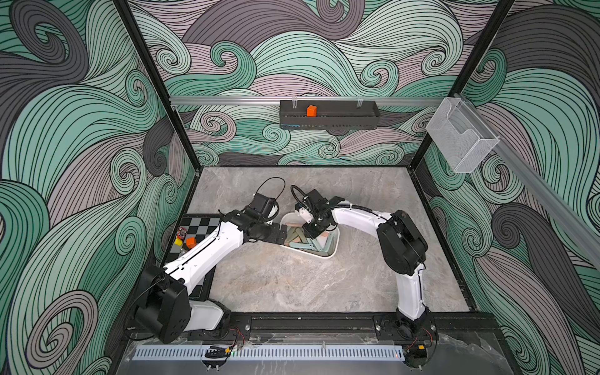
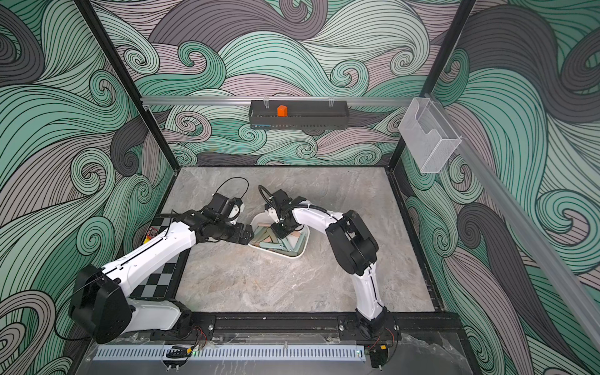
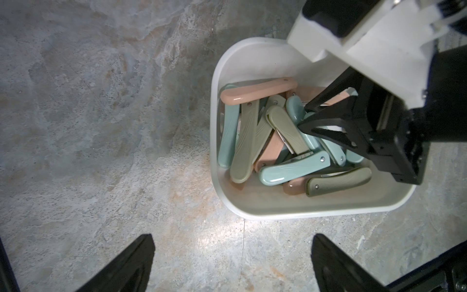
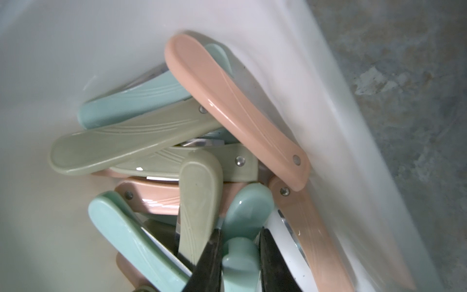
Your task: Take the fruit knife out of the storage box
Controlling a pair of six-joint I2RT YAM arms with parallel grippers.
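Folded fruit knives with light-blue, olive and pink handles lie heaped in the white storage box (image 3: 215, 146). Down among them in the left wrist view is my right gripper. In the right wrist view, a light-blue knife (image 4: 240, 265) sits between the fingers of that right gripper, which is shut on it; its lower end runs out of frame. A pink knife (image 4: 238, 112) and an olive knife (image 4: 199, 206) lie near it. To the left of the box, my left gripper is open, with only bare table between its fingers.
A checkered board (image 1: 203, 223) with small colored pieces lies at the table's left edge. An orange cube (image 1: 311, 111) sits in the dark wall shelf (image 1: 350, 115). The table right of the box and in front of it is clear.
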